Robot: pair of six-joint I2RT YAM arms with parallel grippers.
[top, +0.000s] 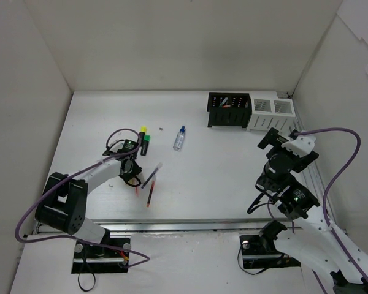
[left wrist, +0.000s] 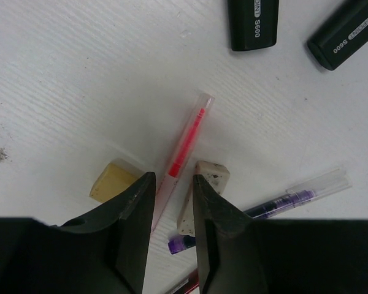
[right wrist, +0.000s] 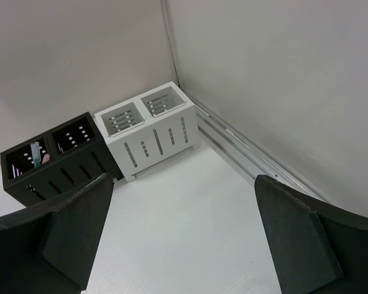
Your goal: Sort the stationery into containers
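Observation:
In the left wrist view a pinkish-red pen [left wrist: 185, 146] runs through the gap of my left gripper, whose fingers stand apart; whether they touch the pen is unclear. A whitish eraser-like block [left wrist: 211, 174] is just by the right fingertip, and a yellowish block [left wrist: 111, 181] lies left of the other. The purple pen [left wrist: 288, 201] lies on the right, partly behind a finger. A dark red pen [left wrist: 183, 285] shows at the bottom edge. Two dark markers [left wrist: 253, 24] lie farther off. My right gripper is open and empty, far from the stationery.
At the back right stand a black container [top: 229, 115] with a few items inside and a white two-compartment container [top: 270, 120], its compartments empty in the right wrist view. A clear bottle with a blue cap [top: 179, 139] stands or lies mid-table. The table's centre is clear except for the bottle.

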